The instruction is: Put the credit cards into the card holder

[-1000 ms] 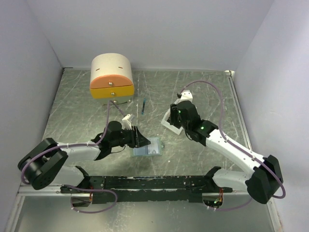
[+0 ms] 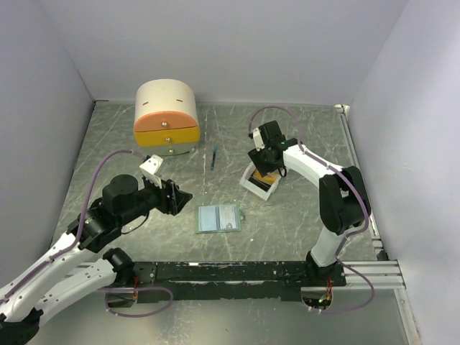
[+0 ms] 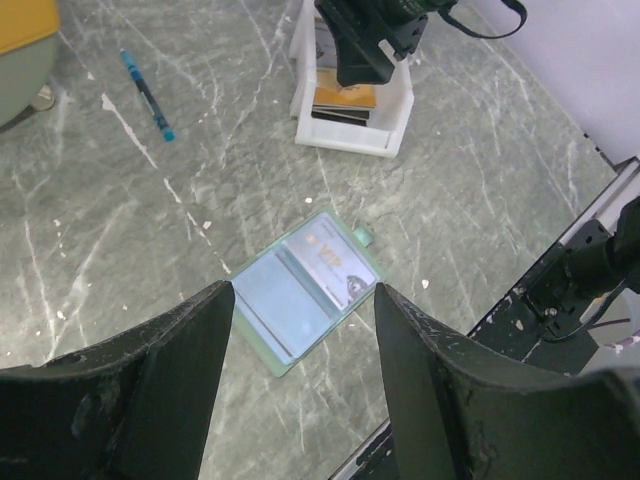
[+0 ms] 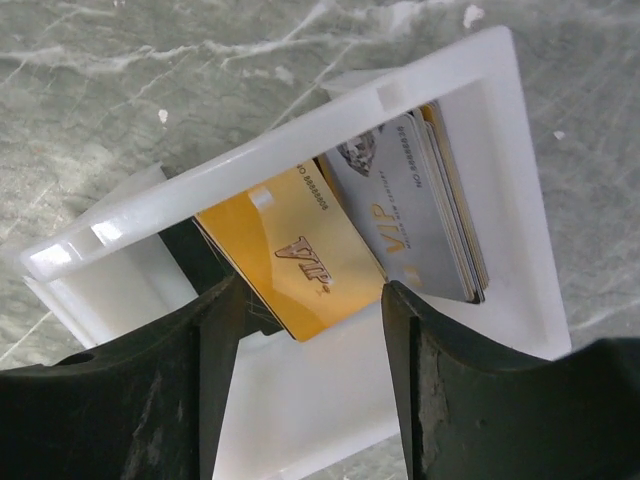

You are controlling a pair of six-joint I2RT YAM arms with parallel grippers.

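Observation:
The card holder [image 2: 218, 231] lies open and flat on the table, pale pockets edged in teal; a silver card [image 3: 328, 262] shows in its right half. A white tray [image 2: 245, 180] holds the credit cards: a gold card [image 4: 296, 248] in the middle, a stack of silver cards [image 4: 405, 200] beside it, and dark ones under the gold. My right gripper is over the tray, fingers apart on either side of the gold card's near end; contact cannot be made out. Above the table left of the holder, my left gripper is open, nothing between its fingers.
A small drawer cabinet [image 2: 165, 115] with orange and yellow fronts stands at the back left. The blue pen [image 2: 213, 157] lies between cabinet and tray. Bare table surrounds the holder.
My left gripper has moved up and left, away from above the holder. The right arm has swung in and its gripper is lower over the tray, farther right.

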